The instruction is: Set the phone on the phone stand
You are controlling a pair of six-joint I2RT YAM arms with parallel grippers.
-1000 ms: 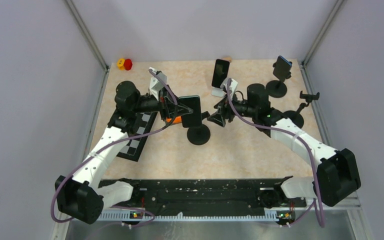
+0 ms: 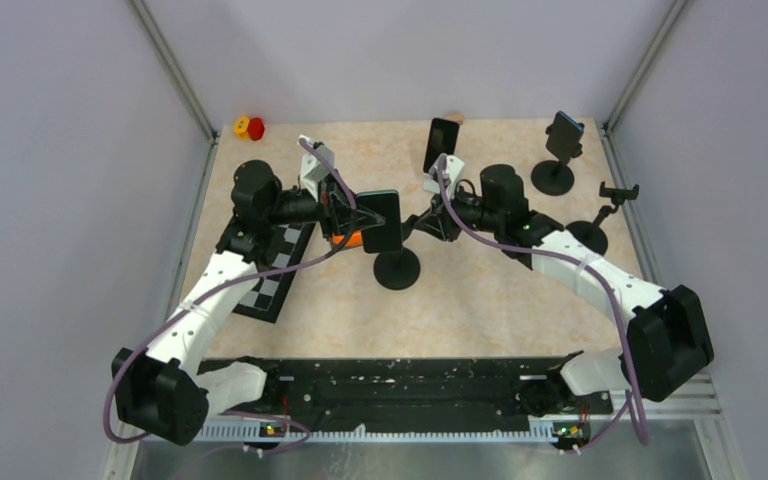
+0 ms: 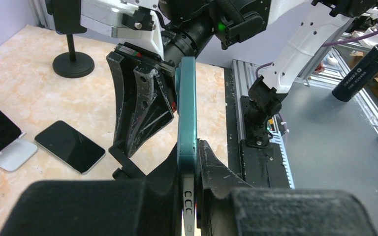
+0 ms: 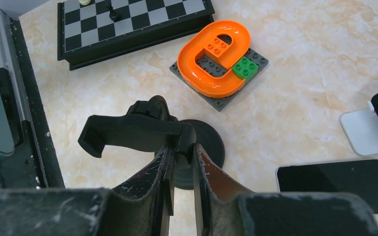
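Note:
A teal phone [image 2: 380,222] [image 3: 187,123] is held upright by my left gripper [image 2: 350,218], edge-on in the left wrist view, above a black phone stand [image 2: 396,268] with a round base. My right gripper [image 2: 438,222] is at that stand's holder, its fingertips around the holder's end; whether they have closed firmly on it I cannot tell.
A chessboard [image 4: 133,22] and an orange track [image 4: 211,83] lie left and behind. A black phone [image 4: 334,184] lies flat beside a white stand [image 4: 359,132]. Other stands [image 2: 552,178] occupy the right side; the front middle is clear.
My right gripper has moved left and slightly up to the stand's holder. My left gripper and the teal phone have shifted only slightly.

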